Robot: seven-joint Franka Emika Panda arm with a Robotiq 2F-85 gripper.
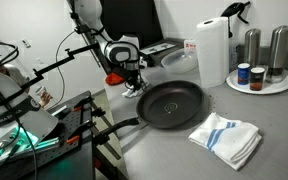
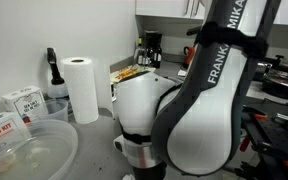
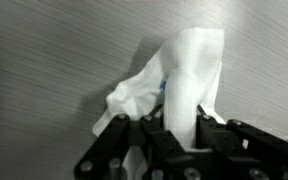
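Observation:
In the wrist view a crumpled white cloth (image 3: 189, 70) with a dark blue patch is pinched by my gripper, whose black fingers are shut on it. The cloth spreads out past the fingertips against the grey tabletop. From exterior view 1, the gripper (image 1: 134, 82) is low at the left side of the table, left of the black frying pan, with a bit of the white cloth (image 1: 133, 91) showing beneath. In exterior view 2 the white hand hides most of the grip.
Close on the right is the frying pan (image 1: 174, 104), its handle pointing to the front left. A folded white towel (image 1: 224, 139) lies front right. Behind are a clear bowl (image 1: 180, 63), a paper roll (image 1: 214, 52) and a tray (image 1: 283, 84) with jars and shakers.

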